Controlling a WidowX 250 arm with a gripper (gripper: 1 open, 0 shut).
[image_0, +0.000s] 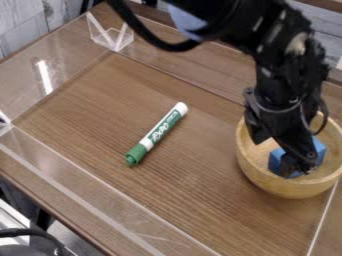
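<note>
My black gripper (283, 140) is lowered into a wooden bowl (261, 180) on the right of the table, its fingers open around a blue block (297, 158). The fingertips partly cover the block, and whether they touch it is unclear. A green and white marker-like stick (156, 134) lies on the table, left of the bowl.
A small clear plastic holder (111, 30) stands at the back left. The wooden tabletop (94, 200) is largely clear in the middle and front. Black cables show at the lower left edge.
</note>
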